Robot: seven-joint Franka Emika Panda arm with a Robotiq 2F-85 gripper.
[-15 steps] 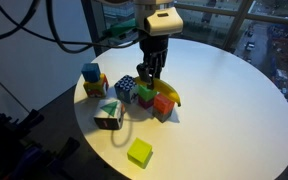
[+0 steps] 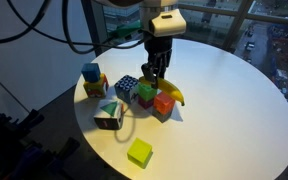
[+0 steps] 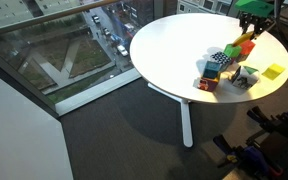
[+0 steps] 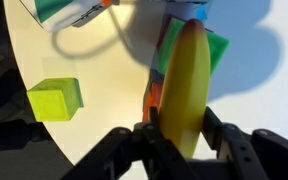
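Note:
A yellow banana (image 4: pixel 187 85) lies lengthwise between the fingers of my gripper, which is shut on it. In exterior view 1 the banana (image 2: pixel 173 90) shows behind the blocks, with my gripper (image 2: pixel 156 78) over its left part. A green block (image 2: pixel 144 94) and a red block (image 2: pixel 163 107) stand just in front of it. The wrist view has the green block (image 4: pixel 213 50) partly behind the banana. From exterior view 2 the banana (image 3: pixel 244 38) appears small beneath the arm; whether it touches the blocks or table I cannot tell.
A yellow-green cube (image 2: pixel 139 152) sits alone near the front edge of the round white table (image 2: pixel 224 120). Left of the gripper are a white block with a green triangle (image 2: pixel 109 115), a checkered block (image 2: pixel 126 86) and a blue block (image 2: pixel 90 72) on others. The table's right side is clear.
The arm and the banana have shifted slightly to the right over the last second. The blocks stay where they were.

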